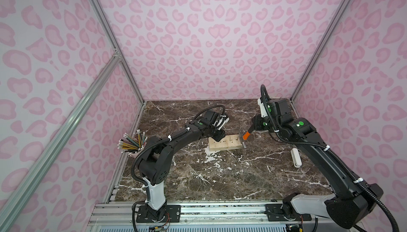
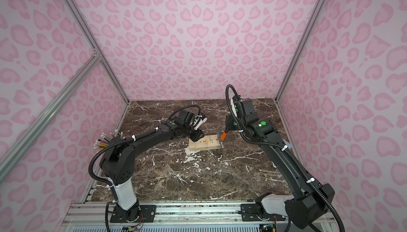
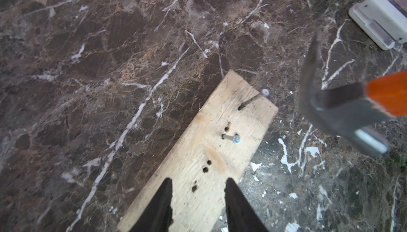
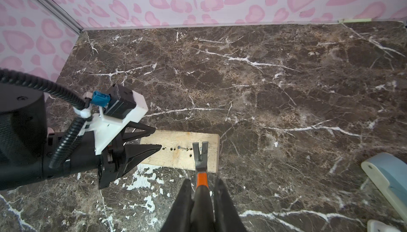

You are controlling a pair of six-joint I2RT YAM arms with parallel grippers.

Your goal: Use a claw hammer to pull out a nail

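Observation:
The pale wooden board (image 3: 199,147) lies on the marble table with several holes in it. A long, leaning nail (image 3: 253,99) stands near its right end, and a shorter nail (image 3: 232,138) sticks up closer to the middle. My right gripper is shut on the hammer's handle. The claw hammer (image 4: 201,164) has a grey head and an orange neck; its claw hangs over the board's right end. In the left wrist view the hammer head (image 3: 339,109) is apart from the long nail. Open and empty, my left gripper hovers over the board's left part.
A pink cup of pencils (image 1: 134,143) stands at the table's left edge. White objects (image 3: 379,20) lie on the right side, among them a long one (image 1: 296,157). White flakes (image 4: 144,181) are scattered in front of the board. The table's back is clear.

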